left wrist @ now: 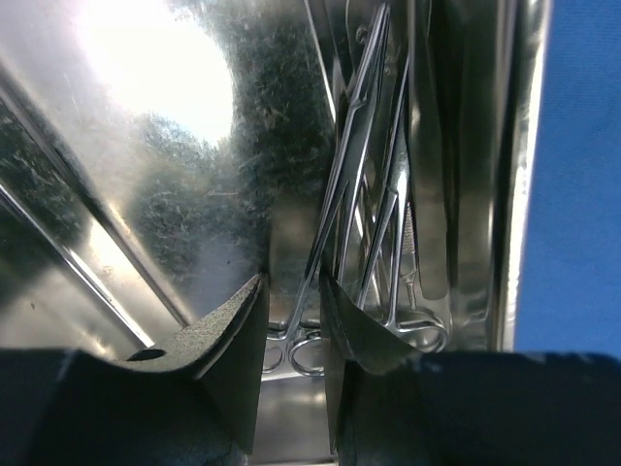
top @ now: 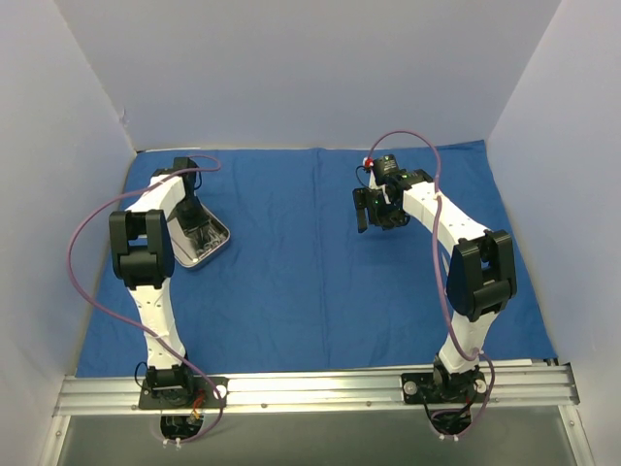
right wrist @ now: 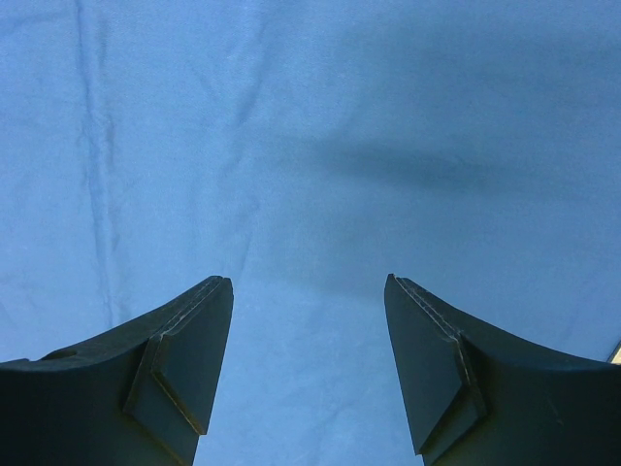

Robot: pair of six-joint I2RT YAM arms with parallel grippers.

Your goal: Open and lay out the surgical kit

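A steel tray point(top: 215, 248) sits on the blue cloth at the left. In the left wrist view it holds several scissor-like clamps point(left wrist: 344, 175), flat blades point(left wrist: 427, 194) and other slim tools along one side. My left gripper is down in the tray at the clamps' ring handles, its fingers a little apart around a shank; whether it grips is unclear. My right gripper stands open over bare cloth at the right of centre, nothing between its fingers.
The blue cloth point(top: 281, 272) is clear across the middle and front. Walls bound it at left, right and back. Pink tubes loop over both arms.
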